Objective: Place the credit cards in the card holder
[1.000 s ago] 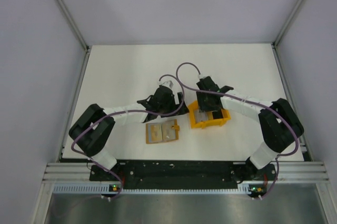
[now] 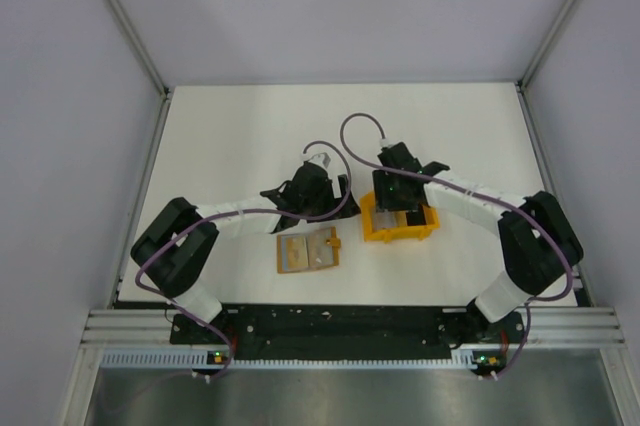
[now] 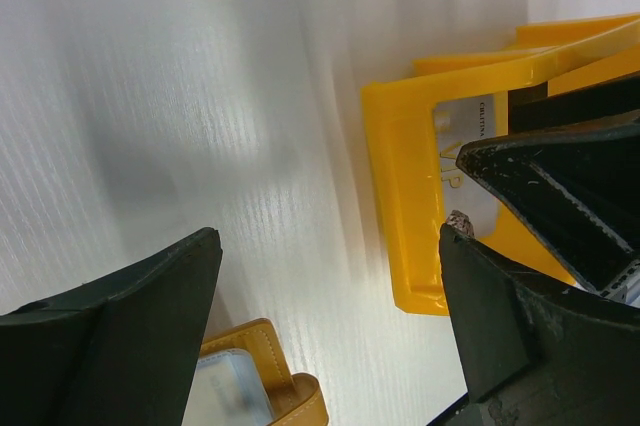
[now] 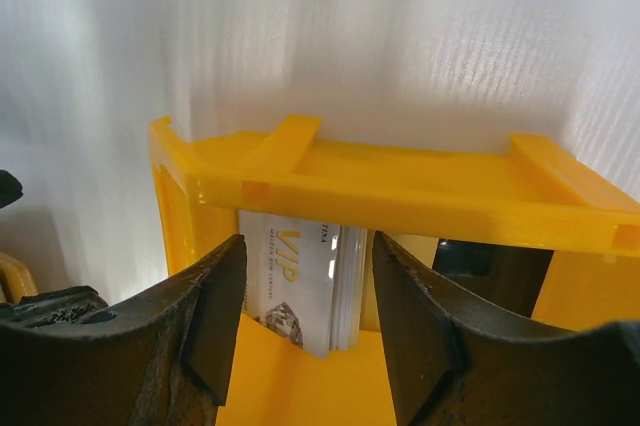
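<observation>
In the top view, a yellow compartmented box [image 2: 400, 234] stands right of centre. Silver-grey VIP cards [image 4: 290, 276] are stacked upright in its left compartment in the right wrist view. My right gripper is open over this stack, one fingertip to each side, with no card clearly gripped. The card holder [image 2: 308, 252], tan-edged with clear pockets, lies spread flat left of the box. My left gripper [image 2: 352, 196] is open and empty between holder and box. A corner of the holder [image 3: 262, 346] shows at the bottom of the left wrist view.
Beside the VIP stack, a black card [image 4: 490, 271] sits in the box's right-hand compartment. The left gripper's fingertips are close to the box's left wall [image 3: 400, 186]. White tabletop [image 2: 240, 136] is clear behind and left of the arms.
The yellow box has shifted very slightly right over the last second. My right gripper moved a little right with it. The left arm is unmoved.
</observation>
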